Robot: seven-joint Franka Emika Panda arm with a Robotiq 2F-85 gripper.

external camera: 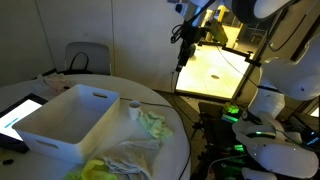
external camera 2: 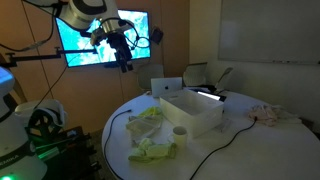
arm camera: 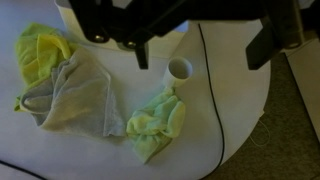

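Note:
High above the table edge, my gripper (external camera: 180, 66) is open with nothing between its fingers. The wrist view looks down past its dark fingers (arm camera: 142, 55). Below lies a crumpled light green cloth (arm camera: 157, 122), and right by it is a white cup (arm camera: 178, 70). A grey-white cloth (arm camera: 75, 98) is spread to the left, touching a yellow-green cloth (arm camera: 40, 52). The large white box (external camera: 62, 142) stands on the white table behind the cloths; its floor looks empty where exterior view 1 shows it.
A black cable (external camera 2: 208, 156) runs across the table. A lit screen or tablet (external camera: 17, 115) lies beyond the box, and a pinkish bundle (external camera 2: 268, 114) sits towards the far side. Chairs (external camera: 88, 56) stand around the table. Much tabletop near the cable is bare.

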